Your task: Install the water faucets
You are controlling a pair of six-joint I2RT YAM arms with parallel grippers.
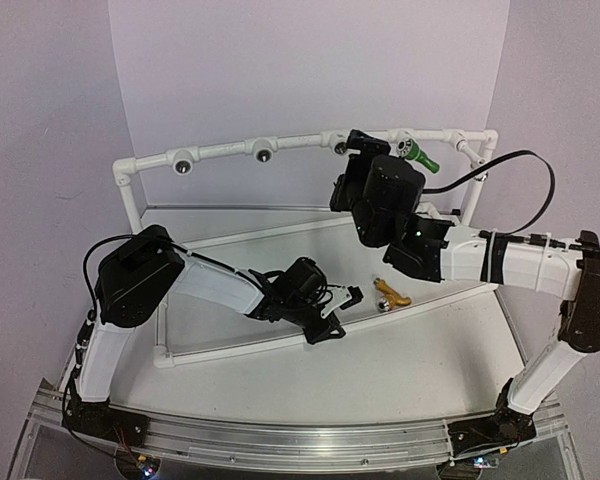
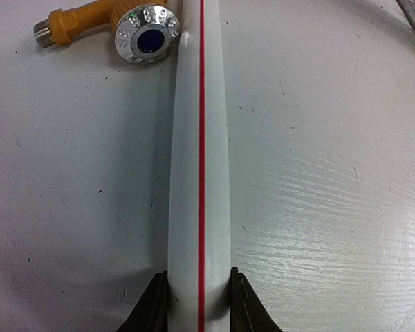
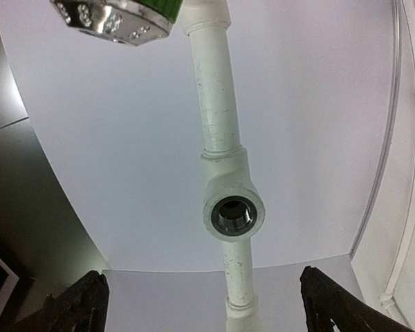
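An orange faucet [image 1: 390, 295] lies on the floor panel against the lower white pipe; in the left wrist view it [image 2: 83, 21] shows its chrome handle. My left gripper is shut on that lower pipe [image 2: 199, 152]. High at the upper rail, my right gripper is open, facing an empty threaded socket [image 3: 233, 216], with nothing visible between its fingers. A green faucet [image 1: 420, 155] is fitted in the socket to the right, its chrome end [image 3: 111, 21] at the top of the right wrist view.
Two other empty sockets [image 1: 183, 163] sit on the rail to the left. The white frame [image 1: 230, 349] spans the floor panel. Side walls enclose both arms.
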